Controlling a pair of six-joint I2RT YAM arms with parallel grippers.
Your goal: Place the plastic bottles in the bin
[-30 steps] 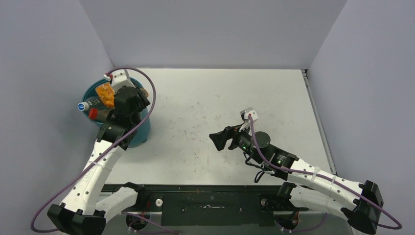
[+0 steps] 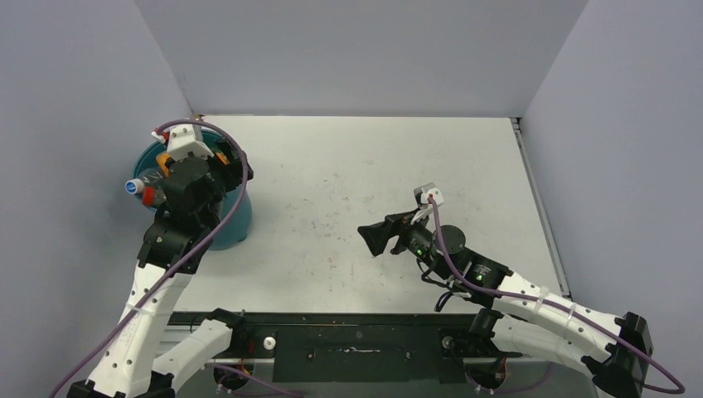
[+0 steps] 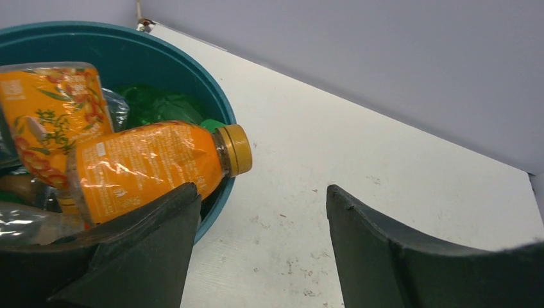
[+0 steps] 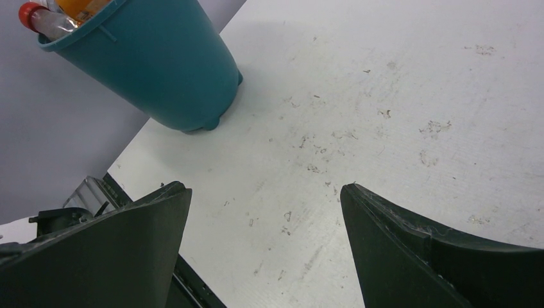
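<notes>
The teal bin [image 4: 163, 64] stands at the table's left, filled with several plastic bottles. In the left wrist view an orange bottle [image 3: 141, 163] with a yellow cap lies at the bin's rim, the cap over the edge, beside another orange-labelled bottle [image 3: 48, 109]. My left gripper is over the bin's right side, fingers apart, nothing visible between them but rim and table. My right gripper stands open and empty above the middle-right of the table.
The white table [image 2: 348, 157] is bare apart from the bin and scuffs. Grey walls [image 2: 348, 58] enclose it at the back and both sides.
My left arm has shifted leftward over the bin and toward the front. The right arm has moved very slightly to the right.
</notes>
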